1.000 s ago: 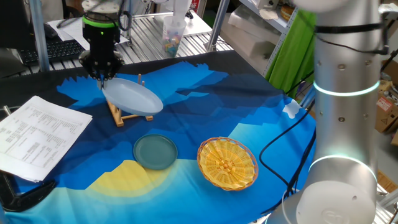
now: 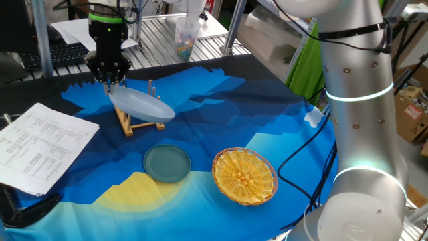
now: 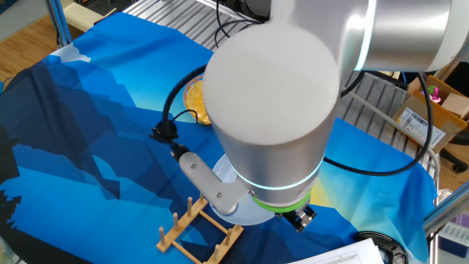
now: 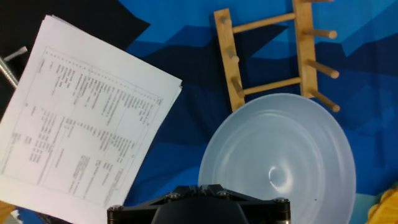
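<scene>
A pale blue plate (image 2: 142, 104) hangs tilted in the air, its rim pinched at the left by my gripper (image 2: 110, 88). Below and behind it in exterior view 1 stands a wooden dish rack (image 2: 127, 126), partly covered by the plate. In the wrist view the plate (image 4: 280, 155) spreads beyond the gripper, and the pegs of the rack (image 4: 306, 50) show past its upper edge. Exterior view 2 has the plate (image 3: 253, 213) half hidden under the arm, close beside the rack (image 3: 198, 227).
A dark green plate (image 2: 167, 163) and a yellow woven basket (image 2: 244, 176) lie on the blue cloth. Papers (image 2: 41, 146) cover the left side, with a black object (image 2: 20, 211) near them. The cloth right of the rack is clear.
The arm's large links have shifted left in exterior view 1. My gripper and the plate have barely moved, and the grip on the rim looks the same.
</scene>
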